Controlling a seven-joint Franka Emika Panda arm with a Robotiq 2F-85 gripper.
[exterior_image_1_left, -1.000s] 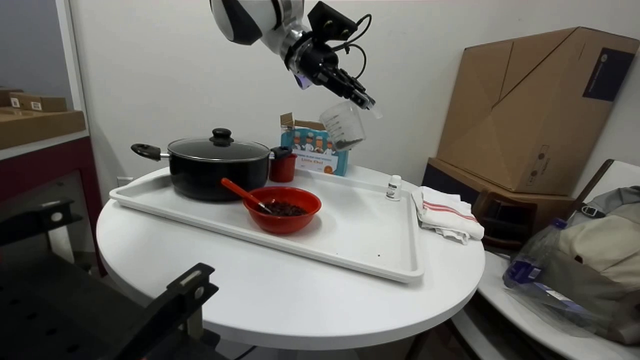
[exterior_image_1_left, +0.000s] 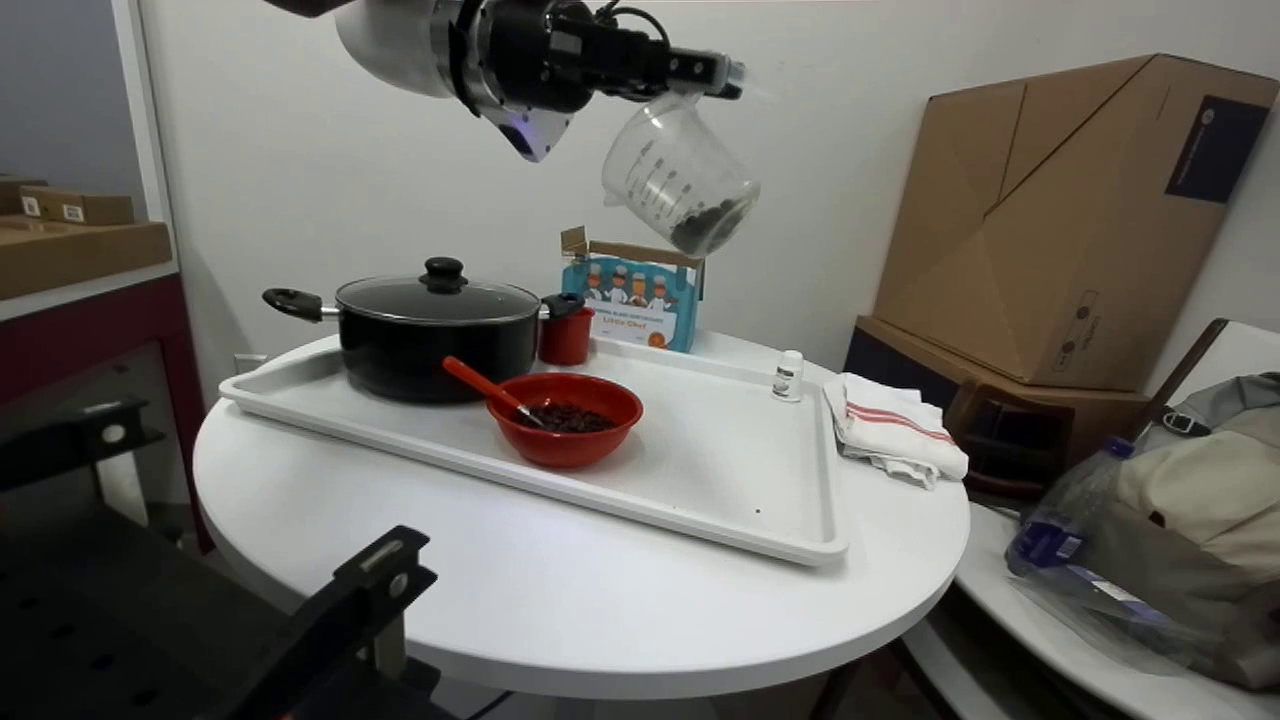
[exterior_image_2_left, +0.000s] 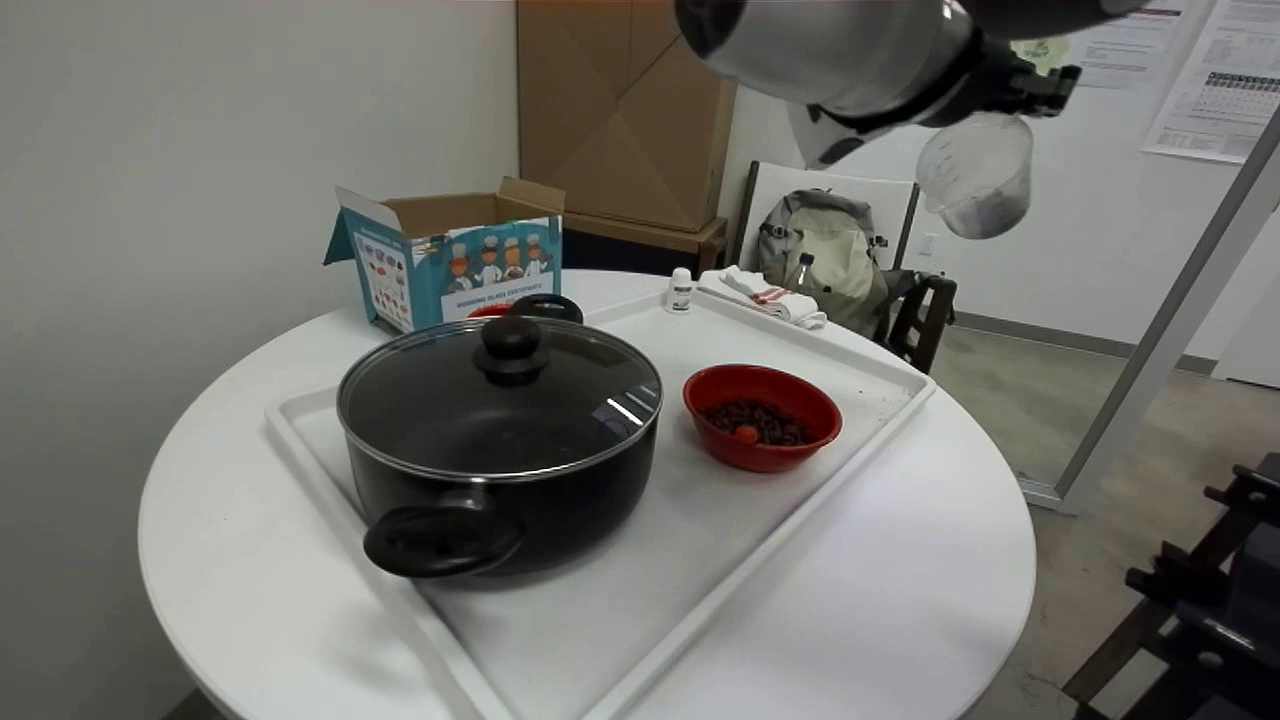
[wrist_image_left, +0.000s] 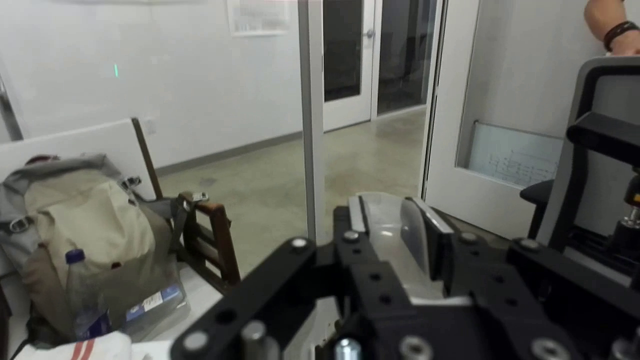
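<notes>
My gripper (exterior_image_1_left: 714, 78) is shut on a clear measuring cup (exterior_image_1_left: 674, 168), high above the table. The cup tilts, and a few dark bits (exterior_image_1_left: 710, 224) lie in its bottom. In the second exterior view the cup (exterior_image_2_left: 978, 168) hangs to the right of the arm. The wrist view shows the fingers (wrist_image_left: 439, 225) with clear plastic between them. Below, a red bowl (exterior_image_1_left: 566, 446) holds dark beans and a red-handled spoon (exterior_image_1_left: 480, 386). It sits on the white tray (exterior_image_1_left: 720, 522), lower than the cup and to its left in the first exterior view.
A black lidded pot (exterior_image_1_left: 438, 348) stands on the tray's left, with a red cup (exterior_image_1_left: 566, 338) behind it. Also around are an open blue box (exterior_image_1_left: 648, 314), a small white bottle (exterior_image_1_left: 787, 376) and a folded towel (exterior_image_1_left: 894, 432). The tray's right half is mostly bare.
The arm has risen and come nearer this camera, carrying the cup upward. The cup looks larger and tilts more. Bowl, pot and tray stand as before.
</notes>
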